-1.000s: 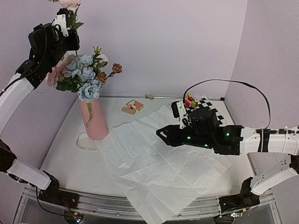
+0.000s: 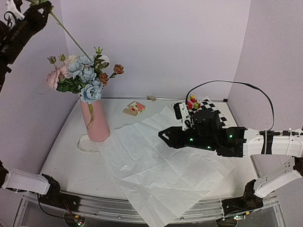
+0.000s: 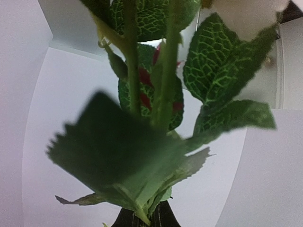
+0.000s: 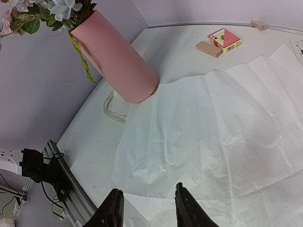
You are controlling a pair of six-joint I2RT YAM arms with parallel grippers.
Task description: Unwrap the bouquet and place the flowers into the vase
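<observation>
A pink vase stands at the left of the table, filled with blue, pink and orange flowers. High at the upper left, my left gripper is shut on a long green flower stem. The stem slants down to the bouquet's top; whether its lower end is among the blooms or behind them, I cannot tell. In the left wrist view leaves crowd above the gripper's fingers, and the bloom is partly in sight at the top edge. My right gripper is open and empty above the white sheet.
A small red-and-yellow box and a wooden block lie right of the vase. Toy pieces and a checkered board are at the back right. A pale strap loop lies by the vase's foot.
My left gripper has moved up and to the left with the flower, baring more of the stem below it. The right arm and the vase have stayed put.
</observation>
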